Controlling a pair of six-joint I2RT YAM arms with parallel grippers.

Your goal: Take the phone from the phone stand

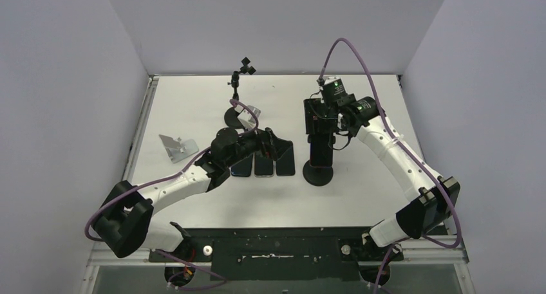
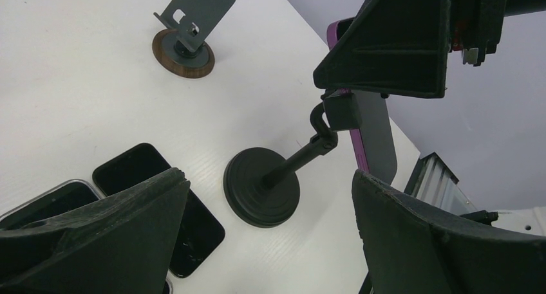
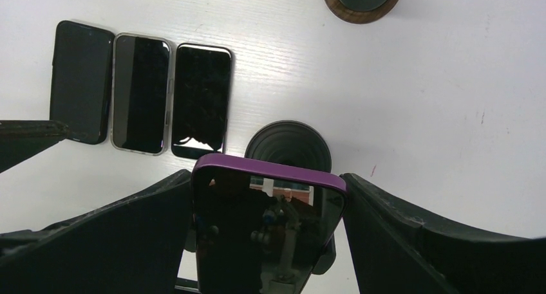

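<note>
The purple-edged phone (image 3: pixel 264 233) stands upright in the clamp of the black phone stand (image 2: pixel 261 188), its dark screen facing the front. My right gripper is around the phone's upper end, one fingertip at each side edge; whether they press on it I cannot tell. In the left wrist view, the clamp block (image 2: pixel 342 110) sits at the phone's side edge, below the right gripper's finger (image 2: pixel 393 56). My left gripper is open, nothing between its fingers, left of the stand and above the flat phones.
Several dark phones (image 3: pixel 141 94) lie flat in a row left of the stand. A wooden-based stand (image 2: pixel 183 59) is behind. Another black stand (image 1: pixel 233 117) is at the back, with a silver stand (image 1: pixel 180 149) at the left. The table's front strip (image 1: pixel 277 207) is clear.
</note>
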